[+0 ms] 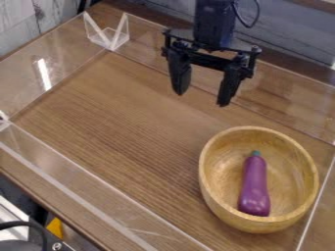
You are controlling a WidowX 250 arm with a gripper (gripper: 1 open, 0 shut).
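My black gripper [206, 76] hangs over the back middle of the wooden table, its two fingers wide apart with nothing between them. In the front right of the view a tan bowl [224, 160] holds a long purple eggplant-like object [256, 188], above which the gripper is not placed; it is further back and to the left.
A clear plastic V-shaped piece [108, 30] stands at the back left. The table's left and middle [105, 127] are clear. A grey panel runs along the back edge, and a black cable lies at the bottom left corner.
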